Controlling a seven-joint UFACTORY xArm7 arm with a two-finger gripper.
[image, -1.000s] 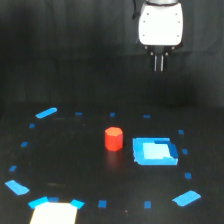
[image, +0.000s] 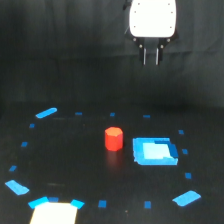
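Note:
My gripper (image: 151, 60) hangs high at the top of the camera view, below a white arm part. Its two thin fingers stand apart with dark background between them, so it is open and empty. Well below it and to the left, a red block (image: 113, 139) with a hexagonal outline rests on the black surface. Right of the block sits a small blue tray (image: 152, 139) with a white inside. Block and tray are apart, and the gripper touches neither.
Small blue squares dot the black surface around the block and tray. Blue strips lie at the far left (image: 46, 113), near left (image: 17, 187) and near right (image: 186, 198). A pale object (image: 54, 213) is cut off by the bottom edge. Open surface surrounds the block.
The gripper has shifted a little to the left and slightly up, and its fingers have spread from close together to clearly apart. Block and tray have not moved.

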